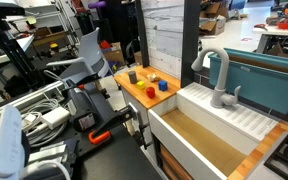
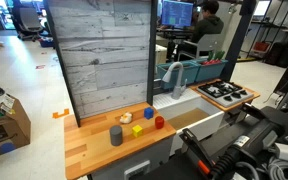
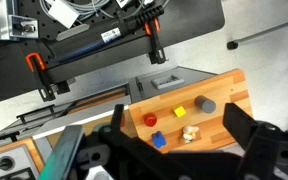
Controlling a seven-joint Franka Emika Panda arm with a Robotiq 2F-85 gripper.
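Note:
My gripper shows at the bottom of the wrist view, its dark fingers wide apart and only the distant scene between them. Well beyond it, small objects stand on a wooden counter (image 2: 79,142): a grey cylinder (image 2: 116,135), a yellow block (image 2: 137,130), a red round object (image 2: 159,122), a blue block (image 2: 148,113) and a pale beige item (image 3: 190,132). All are apart from the fingers. In the exterior views the gripper is hard to make out against the dark arm and cables.
Right of the counter lie a white-framed sink (image 1: 199,130) with a curved tap (image 1: 220,75) and a stove (image 1: 284,155). A teal bin (image 1: 254,75) stands behind. A tall wooden panel (image 2: 109,60) backs the counter. Red-handled clamps (image 3: 154,25) sit on the black table edge.

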